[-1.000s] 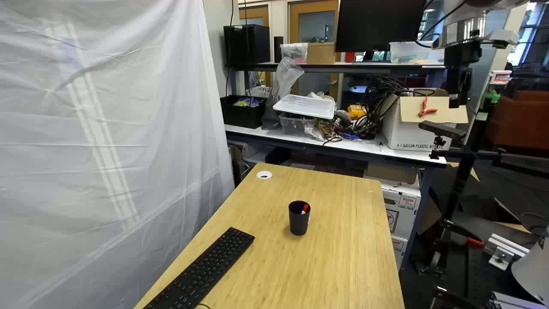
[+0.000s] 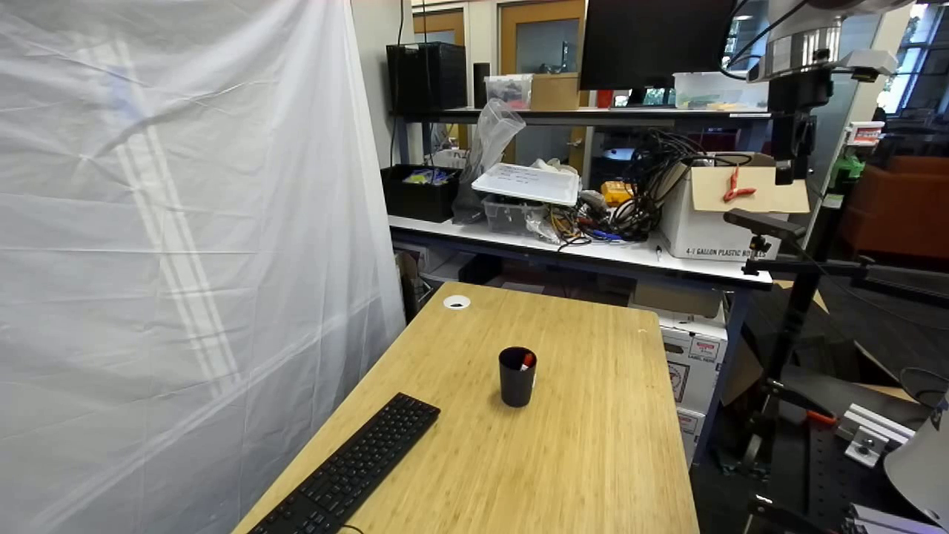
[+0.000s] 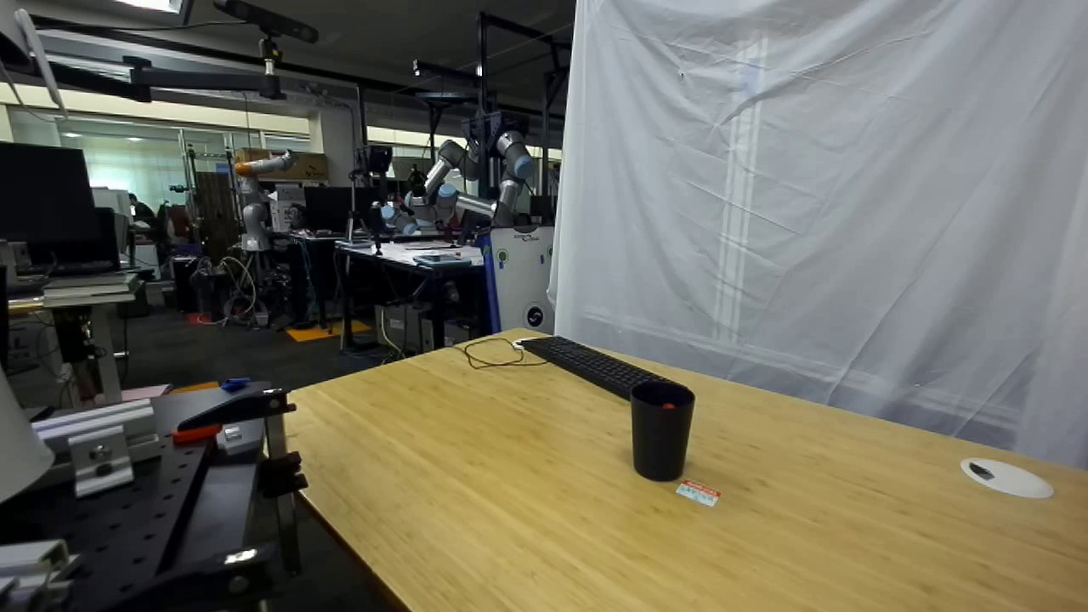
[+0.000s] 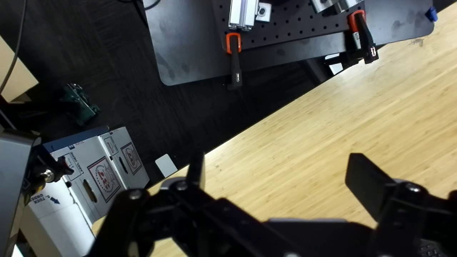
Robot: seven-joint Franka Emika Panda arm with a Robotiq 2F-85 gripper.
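On the wooden table stands an upright black cup [image 2: 516, 384], with something red inside near its rim; in the other exterior view the same cup [image 3: 660, 440] shows beside a small red and white label [image 3: 699, 493] lying on the wood. A black keyboard [image 2: 354, 467] lies left of the cup along the curtain side. High at the upper right of exterior view 1 hangs my gripper [image 2: 790, 178], well away from the cup. From the wrist, the gripper is open, its fingers wide apart with the table, the dark base plate, the floor and white boxes visible beyond. The cup is out of the wrist view.
The table [image 2: 587, 427] is mostly clear around the cup. A white curtain [image 2: 196, 222] borders its far side, and a shelf with boxes and cables [image 2: 623, 209] stands behind. Clamps [image 4: 364, 38] hold near the table's edge by the dark base plate.
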